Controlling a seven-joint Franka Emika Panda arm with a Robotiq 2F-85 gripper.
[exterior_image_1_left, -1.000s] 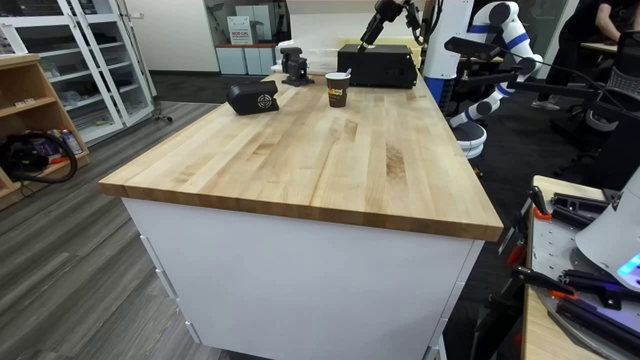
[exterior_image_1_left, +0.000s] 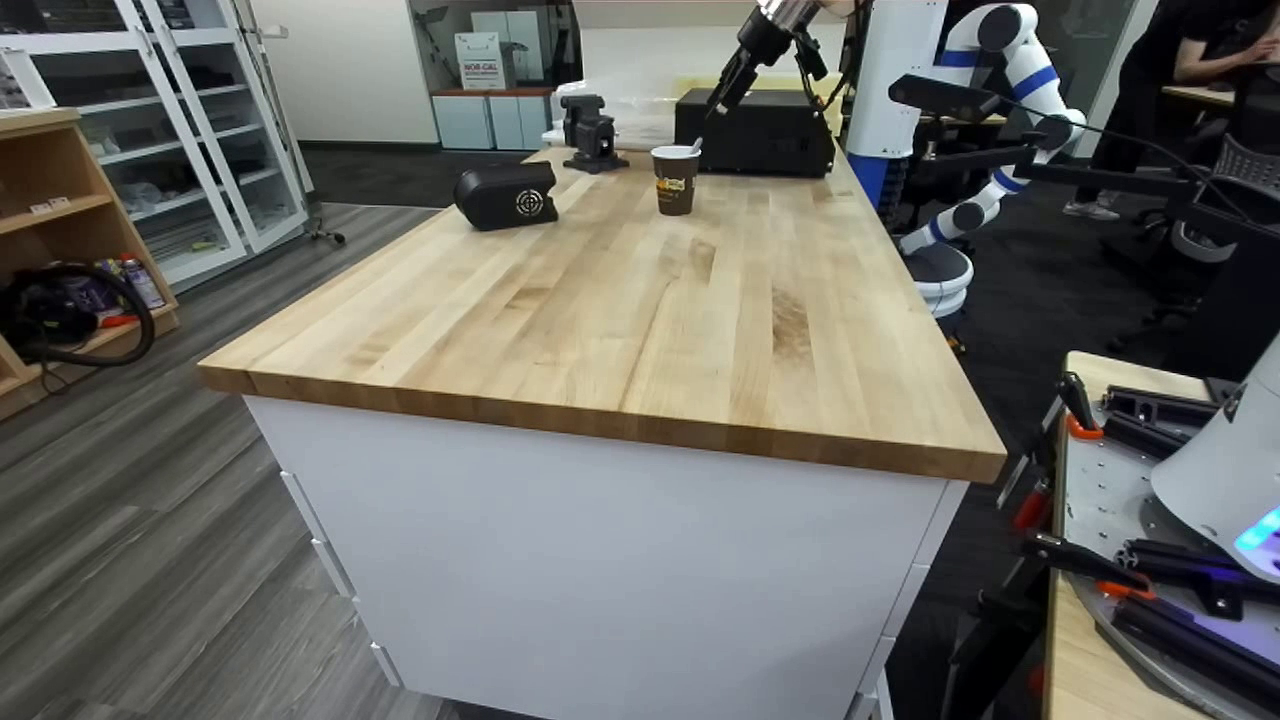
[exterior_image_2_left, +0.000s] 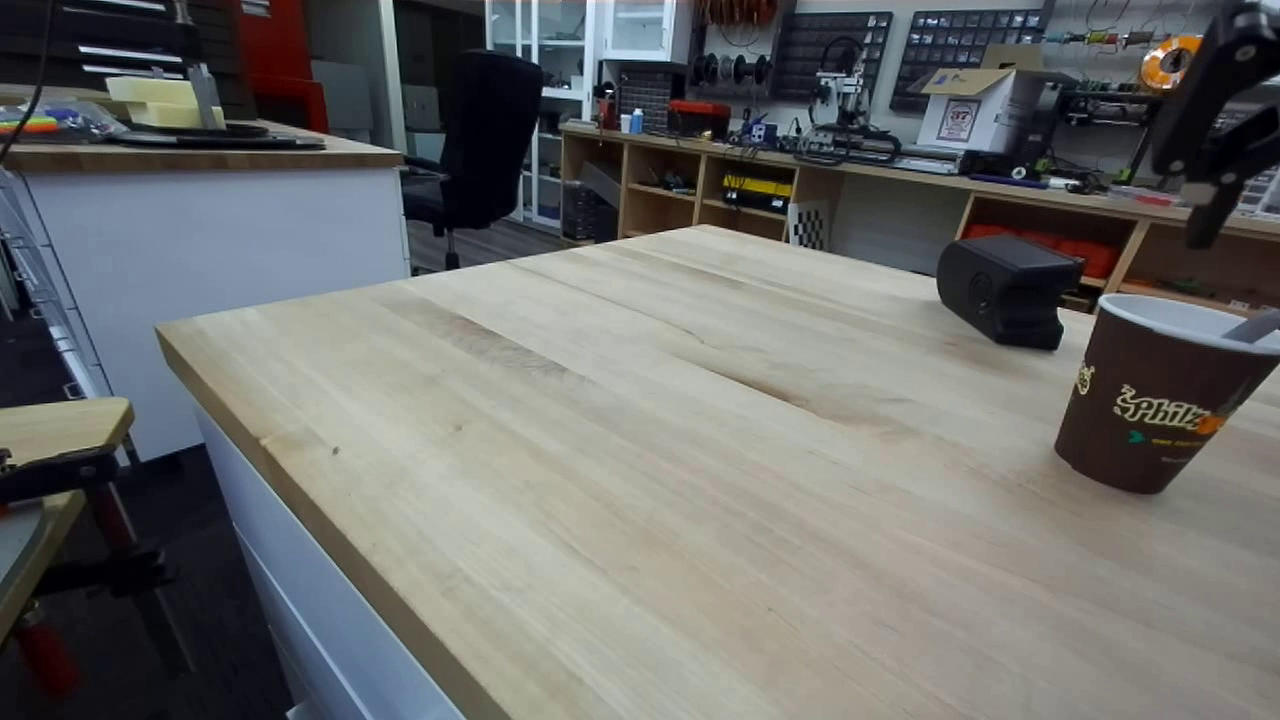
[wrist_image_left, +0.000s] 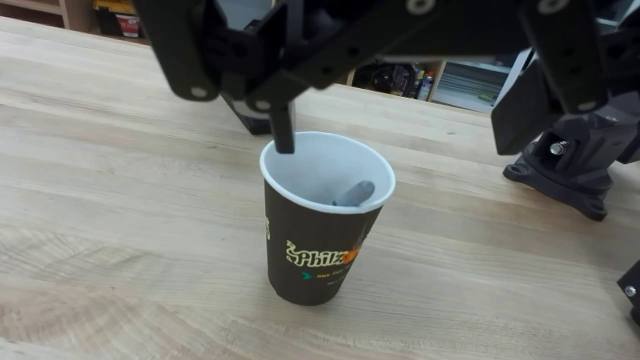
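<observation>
A dark brown paper cup (wrist_image_left: 318, 252) with a white rim stands upright on the wooden table (exterior_image_1_left: 624, 300). Inside it leans a grey utensil-like object (wrist_image_left: 357, 193), its lower part hidden by the cup wall. In the wrist view my gripper is open, one fingertip overlapping the cup's back-left rim in the picture and the other well to the right. Nothing is between the fingers. Exterior view 1 has the gripper (exterior_image_1_left: 716, 110) high above the table, up and right of the cup. Only part of it shows at the right edge of exterior view 2.
A black rounded device (exterior_image_1_left: 506, 196) lies left of the cup. Behind stand a black vise-like tool (exterior_image_1_left: 589, 134) and a large black box (exterior_image_1_left: 756, 134). The near half of the table is bare.
In exterior view 1 the arm and gripper have shifted slightly left and lower. The cup and the other things on the table have stayed put.
</observation>
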